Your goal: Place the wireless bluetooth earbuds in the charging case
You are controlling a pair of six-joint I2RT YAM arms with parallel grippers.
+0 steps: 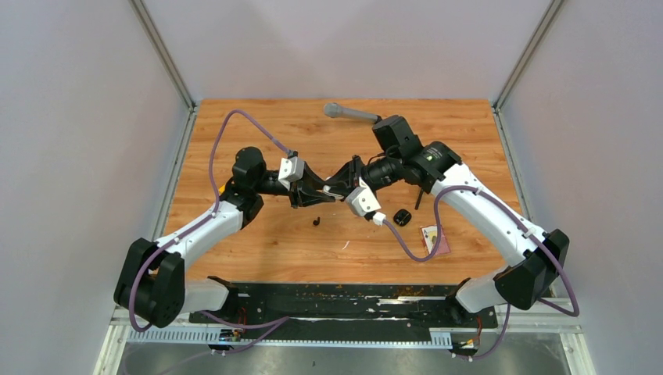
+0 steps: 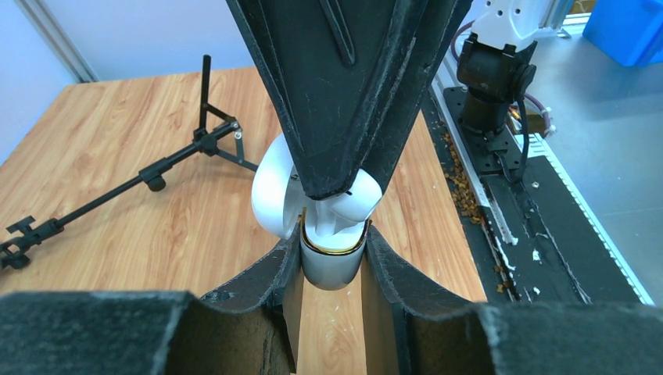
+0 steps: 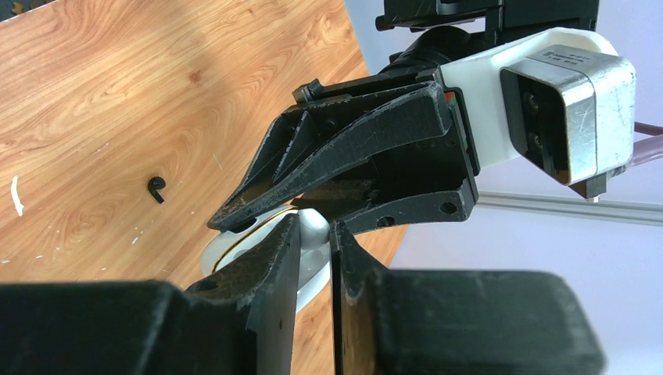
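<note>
My two grippers meet over the middle of the table. In the left wrist view, the white charging case (image 2: 331,266) with a gold rim and raised lid sits between the fingertips of my left gripper, partly open around it. The right gripper's black fingers (image 2: 336,94) come down from above onto a small white earbud at the case's opening. In the right wrist view, my right gripper is shut on the white earbud (image 3: 313,226), the case (image 3: 227,250) behind it, partly hidden by fingers. How far the earbud is seated I cannot tell.
A microphone (image 1: 352,111) lies at the back. A black box (image 1: 403,217), a card pack (image 1: 434,239) and a dark stick lie to the right. A small black piece (image 3: 156,187) lies below the grippers. The front middle of the table is mostly clear.
</note>
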